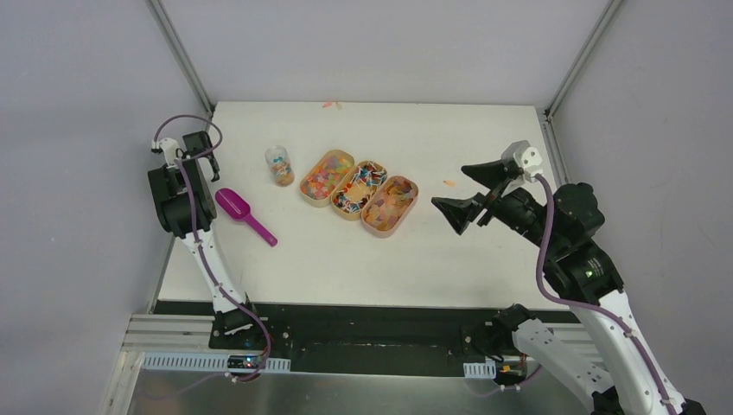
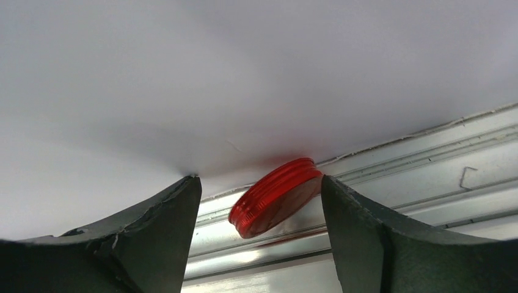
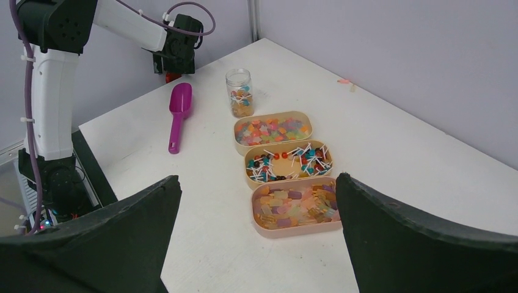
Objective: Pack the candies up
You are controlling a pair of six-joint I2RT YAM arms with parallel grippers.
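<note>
A red lid (image 2: 275, 196) shows between the fingers of my left gripper, by a metal rail at the table's left side. The fingers stand part open; a gap remains on the lid's left side, and its right end is close to one finger. In the top view the left arm hides the lid. The clear jar (image 1: 279, 165), partly filled with candies, stands uncapped at the table's left. Beside it are three trays: gummies (image 1: 321, 185), lollipops (image 1: 377, 173) and jelly candies (image 1: 386, 210). My right gripper (image 1: 448, 188) is open and empty, right of the trays.
A purple scoop (image 1: 232, 204) lies on the table between the left arm and the jar. Small orange pieces (image 1: 332, 105) are at the back edge. The table's front and right (image 1: 363, 272) are clear. A wall (image 2: 256, 73) rises close behind the rail.
</note>
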